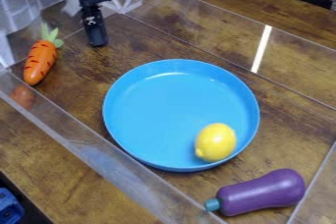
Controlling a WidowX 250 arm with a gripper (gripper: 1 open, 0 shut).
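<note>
My black gripper (94, 28) hangs at the top left, just above and right of an orange toy carrot (39, 63) with a green top; whether its fingers are open is hard to tell. A blue plate (151, 105) sits in the middle, with a yellow lemon (214, 141) on its lower right. A purple toy eggplant (260, 191) lies at the bottom right, outside the plate.
Clear plastic walls edge the wooden surface (197, 31), which is bare behind and right of the plate. A small blue object (7, 206) shows at the lower left edge.
</note>
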